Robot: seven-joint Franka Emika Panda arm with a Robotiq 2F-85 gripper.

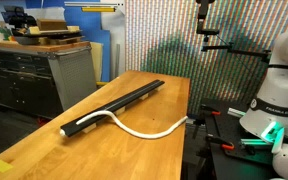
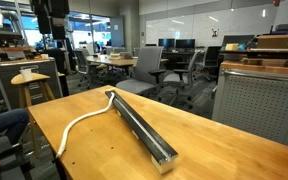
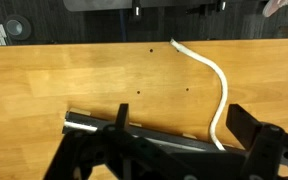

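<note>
A white cord lies in a loose curve on the wooden table, and one end meets the end of a long dark bar. In exterior view 2 the cord runs from the table edge toward the far end of the bar. My gripper is open high over the table, its dark fingers wide apart with nothing between them. From above, the cord stretches away on the right, while the bar passes below the fingers, which hide part of it.
Much of the wooden table is bare. Behind it stands a grey drawer cabinet with items on top. Office chairs are farther back. The white robot arm rises at the right in exterior view 1.
</note>
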